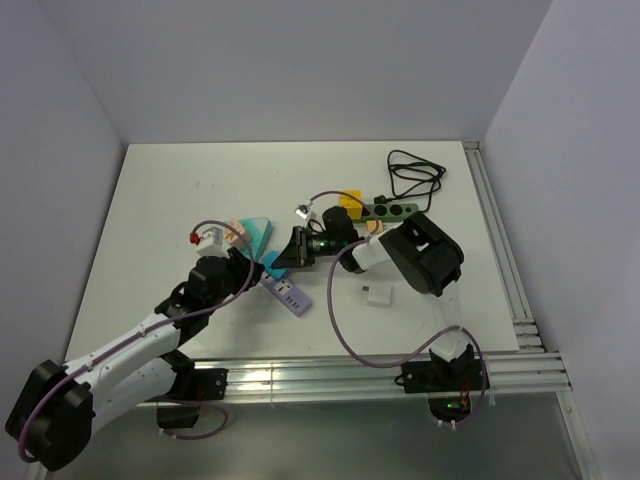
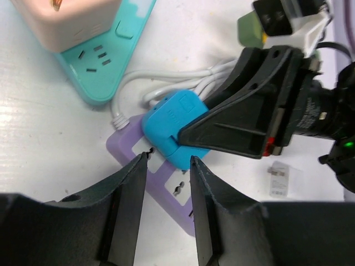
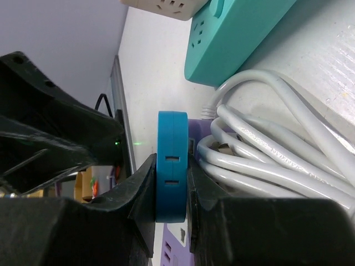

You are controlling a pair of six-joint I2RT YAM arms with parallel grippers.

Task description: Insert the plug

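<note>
A blue plug (image 2: 175, 119) (image 3: 172, 144) is held in my right gripper (image 1: 286, 258), over a purple power strip (image 2: 127, 141) (image 3: 177, 255) with white cable coiled behind it. In the left wrist view the plug sits on or just above the strip's socket face; whether it is seated I cannot tell. My left gripper is partly open over the strip, just nearer than the plug, with nothing visible between its fingertips.
A teal strip (image 2: 100, 72) with a pale pink block (image 2: 77, 16) lies behind. A green strip (image 1: 405, 210), yellow block (image 1: 350, 197), black cable (image 1: 420, 170) and white block (image 1: 378, 295) are to the right. The table's far left is clear.
</note>
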